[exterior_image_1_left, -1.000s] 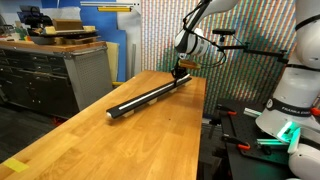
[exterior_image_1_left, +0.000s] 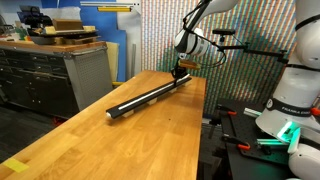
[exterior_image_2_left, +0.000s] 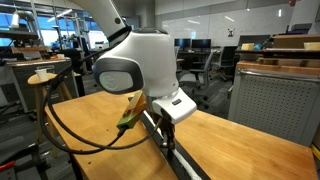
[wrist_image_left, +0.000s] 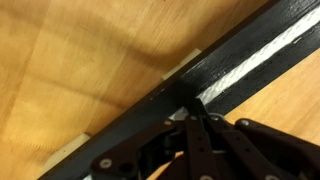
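A long black bar (exterior_image_1_left: 140, 99) with a pale strip along its top lies across the wooden table. The wrist view shows the bar (wrist_image_left: 135, 117) running diagonally, its whitish strip (wrist_image_left: 262, 57) in the middle. My gripper is shut, its tips over the strip near the bar's centre line; whether they touch it cannot be told. Nothing shows between the fingers. At the far end of the bar the gripper (exterior_image_1_left: 182, 74) is small and dark in exterior view 1. The arm's white wrist (exterior_image_2_left: 160, 85) hides much of the bar in exterior view 2.
The wooden table (exterior_image_1_left: 90, 148) is bare at the front and left of the bar. A grey cabinet (exterior_image_1_left: 40, 85) with a wooden top stands behind it. A cable (exterior_image_2_left: 85, 150) loops from the arm over the table. A wooden stool (exterior_image_2_left: 40, 85) stands at the left.
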